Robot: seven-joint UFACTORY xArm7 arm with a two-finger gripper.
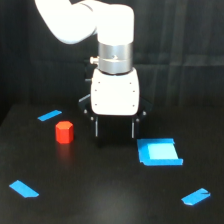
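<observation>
A red block [64,132] with a faceted outline stands on the dark table, left of centre. My gripper [115,128] hangs to its right, clear of it, with the fingers pointing down. The two dark fingers stand well apart, so it is open, and nothing shows between them. To the right lies a pale square patch [161,152] bordered with blue tape. The gripper is to the left of this patch and slightly farther up in the picture.
Blue tape strips lie on the table at the front left [23,188], back left [50,115] and front right [196,197]. The middle front of the black table [110,185] is bare. Dark cloth hangs behind.
</observation>
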